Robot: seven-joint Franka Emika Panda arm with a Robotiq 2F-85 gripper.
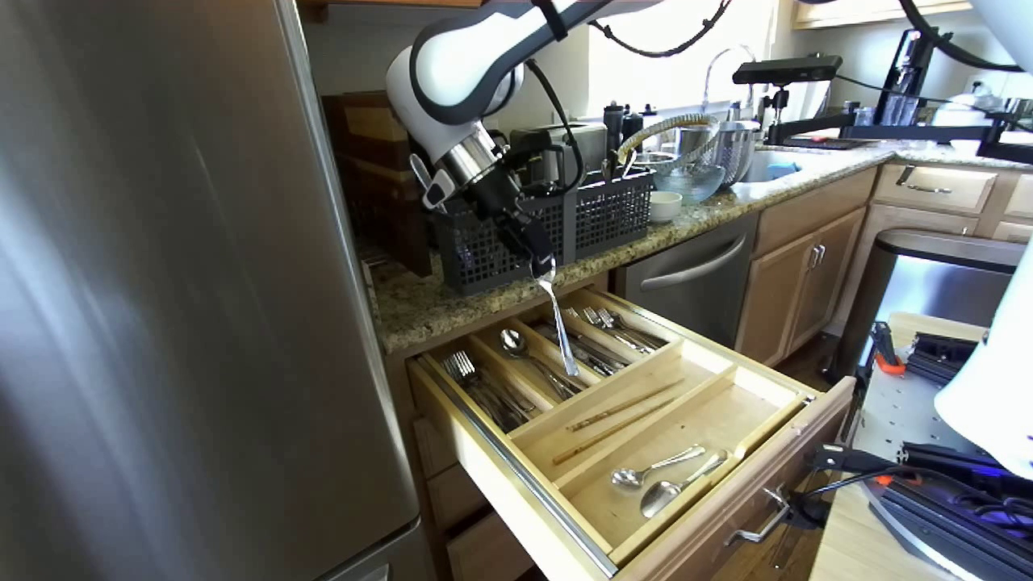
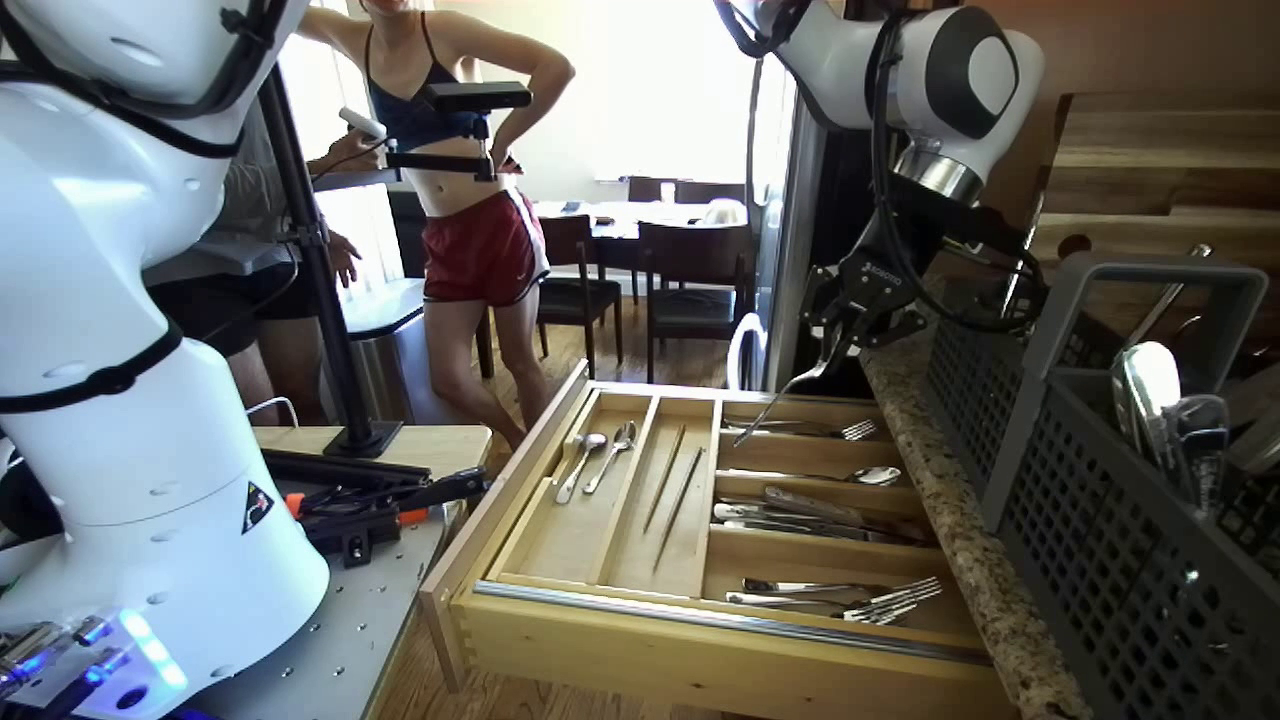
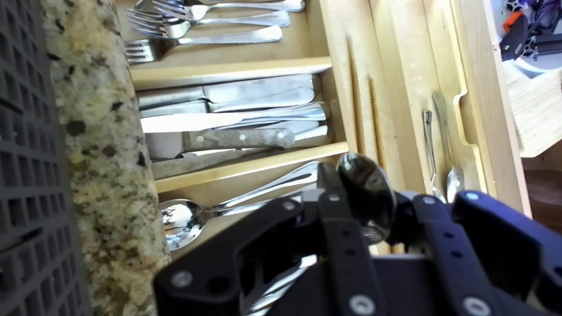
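My gripper (image 1: 542,263) is shut on a metal spoon (image 1: 558,324), holding it by the bowl end so the handle slants down over the open drawer. In exterior view 2 the same spoon (image 2: 780,402) hangs from the gripper (image 2: 836,342) above the drawer compartments. The wrist view shows the spoon's bowl (image 3: 367,184) between the black fingers. Below it, another spoon (image 3: 181,221) lies in its compartment beside the knives (image 3: 237,138). Forks (image 2: 888,600) fill a compartment at the drawer's end.
Two chopsticks (image 1: 620,416) lie in a long middle compartment. Two spoons (image 1: 668,489) rest in the front compartment, which has free room. A grey basket (image 1: 610,213) stands on the counter (image 1: 416,315) behind the drawer. The refrigerator (image 1: 194,290) is at the left.
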